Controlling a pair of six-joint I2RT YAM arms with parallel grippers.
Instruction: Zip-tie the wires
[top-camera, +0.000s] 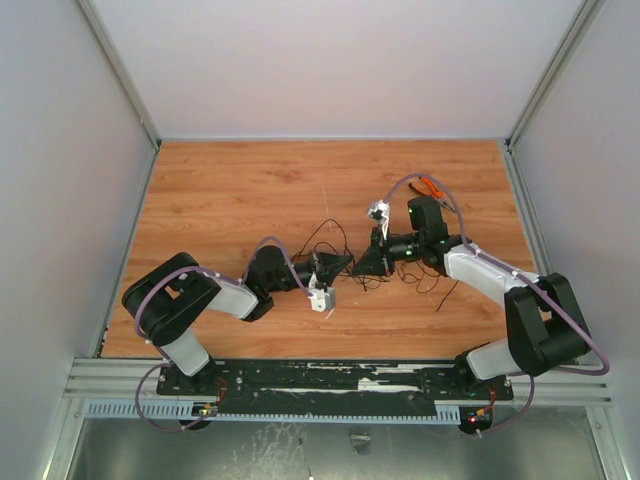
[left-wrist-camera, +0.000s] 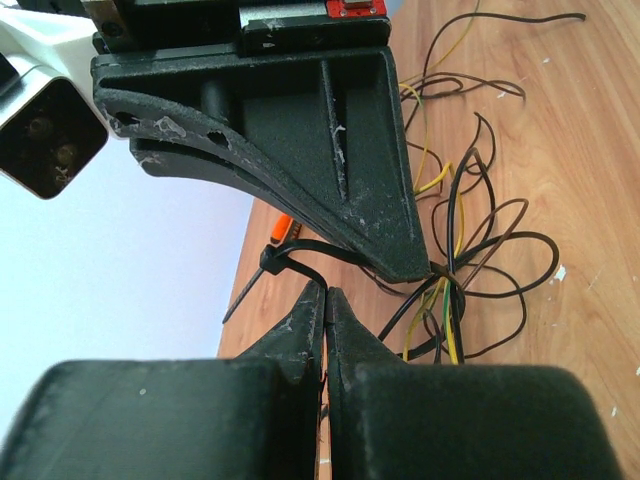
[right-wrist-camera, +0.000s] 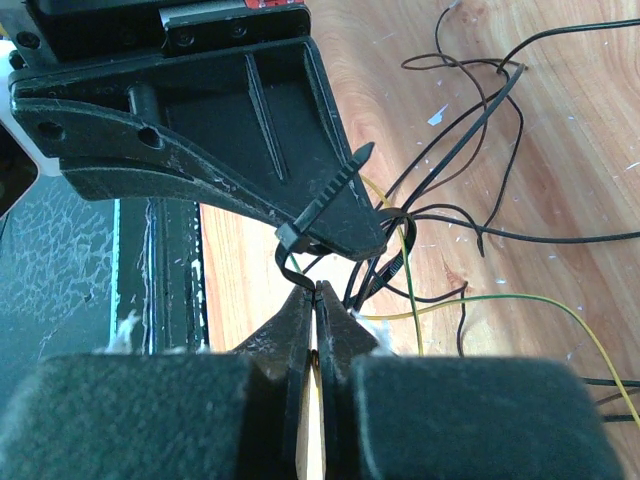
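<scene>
Tangled black, brown and yellow wires (top-camera: 338, 238) lie mid-table, gathered into a bundle (left-wrist-camera: 455, 290) beside the gripper tips. My left gripper is shut, with a thin black zip tie (left-wrist-camera: 308, 268) running between its fingertips. In the right wrist view the zip tie's small square head (right-wrist-camera: 290, 236) shows, with a ribbed end sticking out past it. From that head a strap curves down into my right gripper, which is shut on it. A black loop (right-wrist-camera: 400, 238) goes around the wires there. The two grippers face each other closely, hiding part of the strap.
Orange-handled cutters (top-camera: 430, 187) lie at the back right, beyond the right arm. Loose wire ends (top-camera: 448, 296) spread to the right of the bundle. The left and back parts of the wooden table (top-camera: 230, 185) are otherwise clear.
</scene>
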